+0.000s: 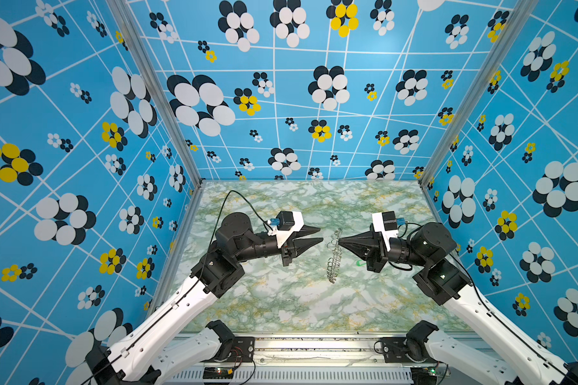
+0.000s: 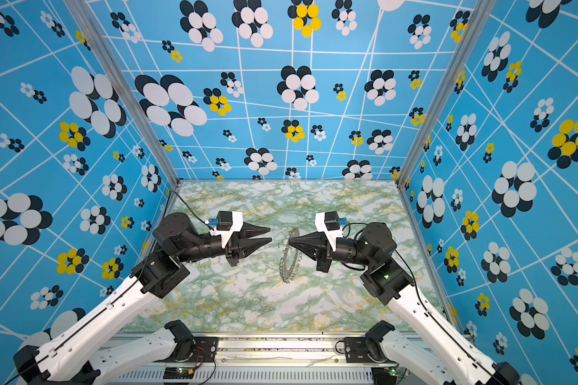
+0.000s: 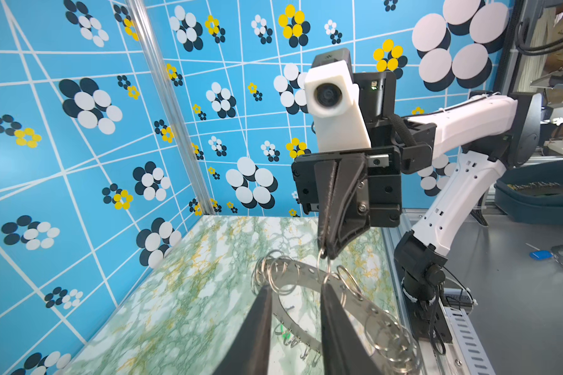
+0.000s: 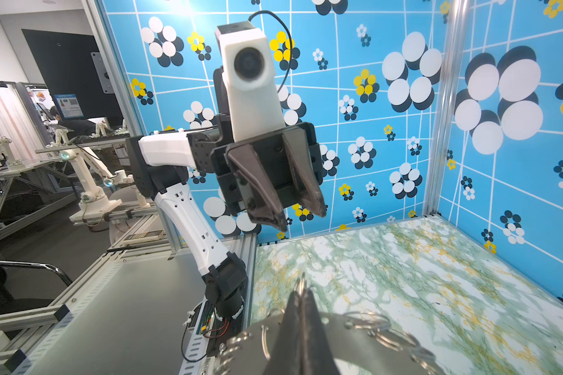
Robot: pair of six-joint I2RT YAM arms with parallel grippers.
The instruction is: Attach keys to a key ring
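Observation:
A large metal ring band [image 3: 356, 303] with several small wire loops along it appears tilted up, with its lower part towards the front of the table. My right gripper [image 1: 340, 242] has its fingers closed together at the band's upper part. A thin metal loop [image 4: 301, 285] shows at its fingertips, and the band arches behind them. To the left of the band, my left gripper [image 1: 321, 235] points towards it with its fingers apart and nothing between them. No key can be clearly made out among the loops.
The marbled tabletop [image 2: 224, 301] has a few small green and metal pieces lying on it near the ring band. Patterned blue walls close off the back and sides. A metal rail [image 1: 314, 340] runs along the front edge.

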